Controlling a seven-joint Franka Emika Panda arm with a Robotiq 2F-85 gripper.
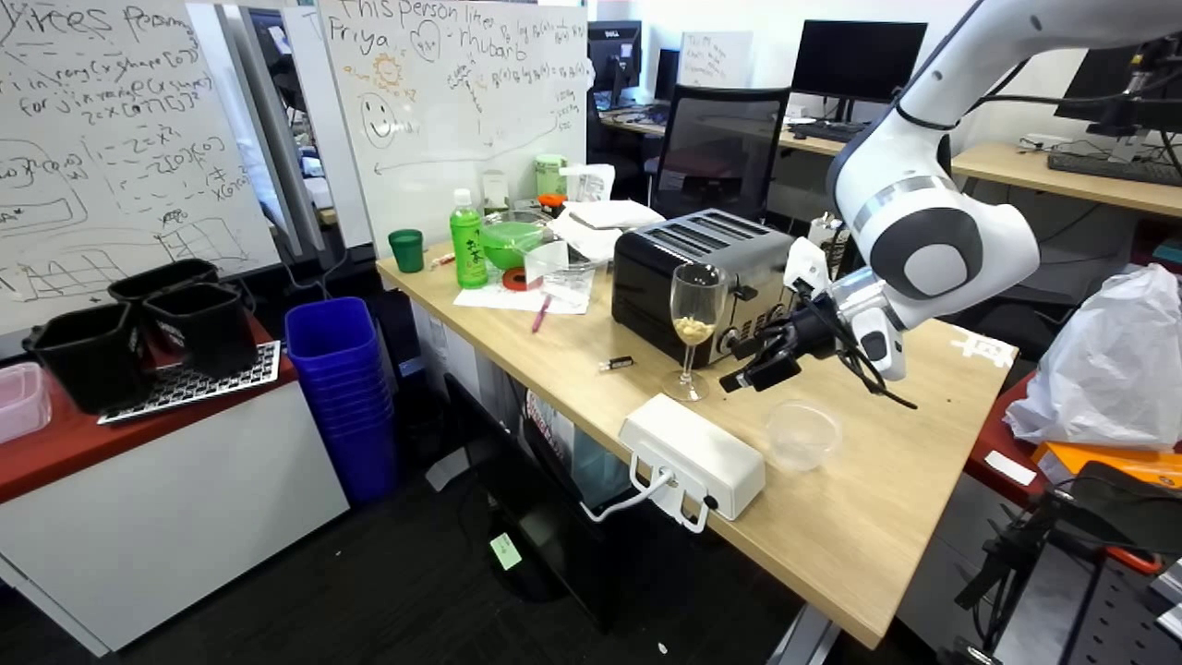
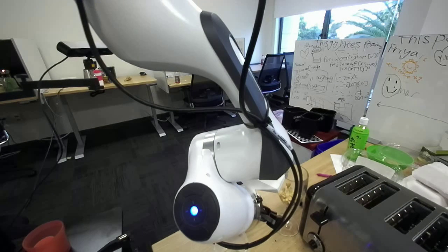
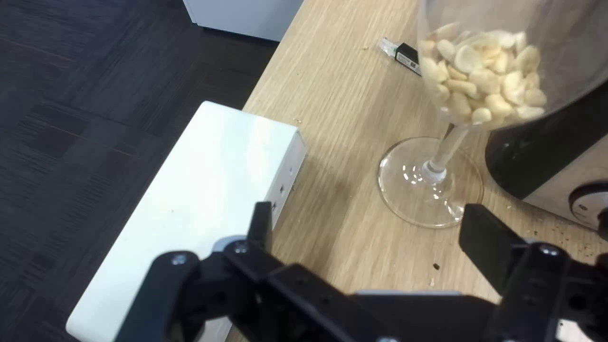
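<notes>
A stemmed glass (image 1: 698, 308) stands upright on the table, part filled with pale nut-like pieces (image 3: 484, 80). Its round foot (image 3: 410, 194) rests flat on the wood in the wrist view. My gripper is open, its two dark fingers wide apart with only table between them. In exterior view 1 the gripper (image 1: 744, 360) hangs above the table, close to the glass on its right side and apart from it. A clear plastic bowl (image 1: 802, 434) sits on the table below the arm. In exterior view 2 the arm's cables cover part of the glass (image 2: 289, 191).
Right behind the glass stands a black and silver toaster (image 1: 709, 277). A white box (image 1: 693, 454) lies along the table's front edge. A small black-and-clear stick (image 3: 407, 57) lies beyond the glass. Bare table (image 1: 875, 510) stretches to the right.
</notes>
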